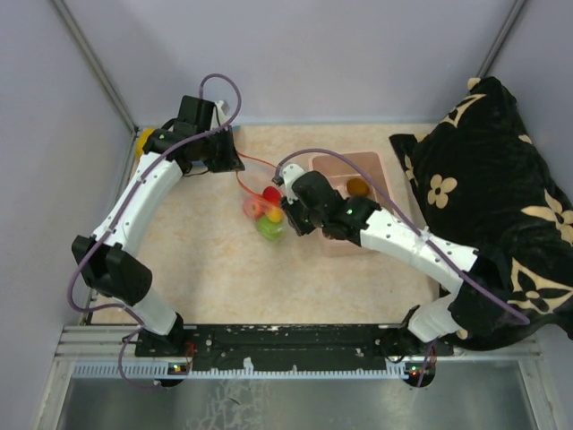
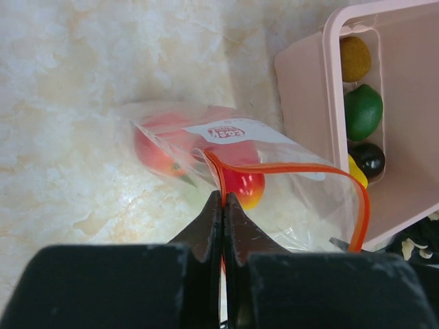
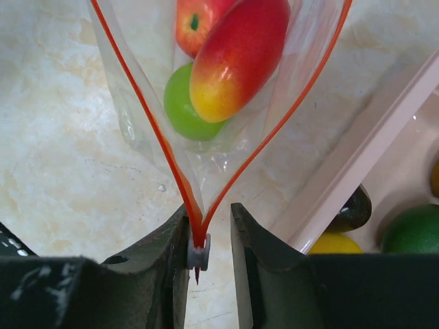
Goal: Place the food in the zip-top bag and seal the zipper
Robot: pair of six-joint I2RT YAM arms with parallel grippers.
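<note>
A clear zip top bag with an orange zipper rim lies on the table, its mouth spread between my grippers. Inside it are a red-yellow mango, a red apple and a green fruit. In the left wrist view my left gripper is shut on one end of the orange rim. My right gripper stands part open around the other end. There the two orange strips meet at a small grey slider, close to the left finger and apart from the right one.
Right of the bag stands a pink bin with toy food inside, including a dark green piece and a brown one. A black flowered cloth covers the right side. The table front is clear.
</note>
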